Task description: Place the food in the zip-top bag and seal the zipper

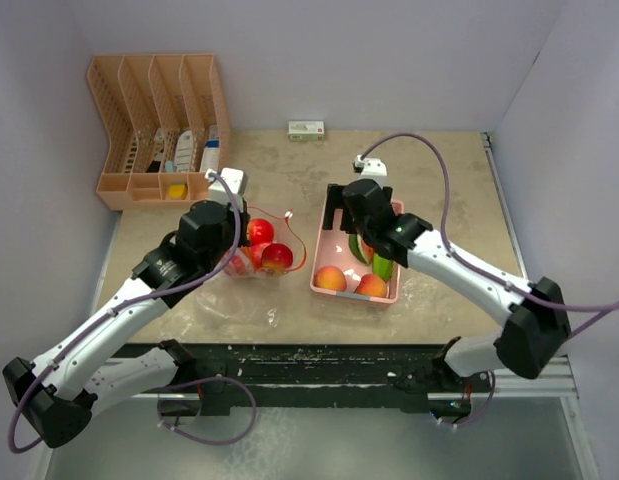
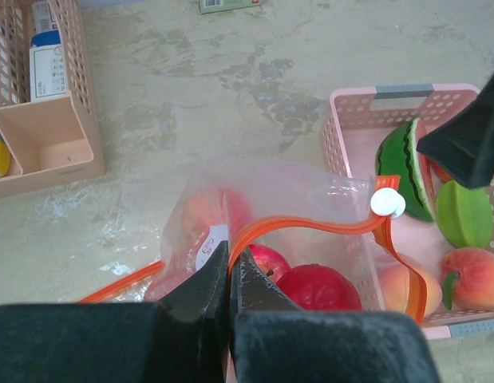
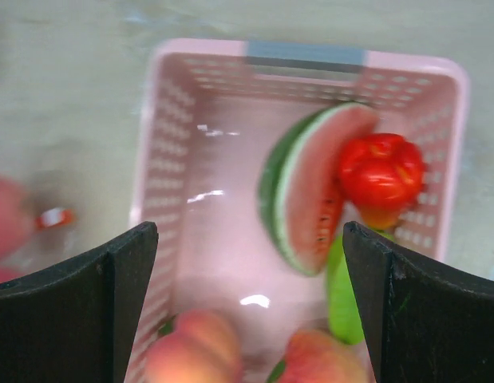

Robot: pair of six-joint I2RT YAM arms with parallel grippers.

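The clear zip bag (image 2: 294,187) with orange zipper holds several red fruits (image 2: 318,287). My left gripper is shut on the bag's edge at the zipper. My right gripper stands open over the pink basket (image 3: 231,175). The basket holds a watermelon slice (image 3: 310,183), a red pepper (image 3: 378,171), a green piece (image 3: 342,295) and peaches (image 3: 187,359) at the near end.
A tan divided organizer (image 1: 139,190) stands at the back left, with a small green box (image 1: 305,130) at the back centre. The table's right part is clear.
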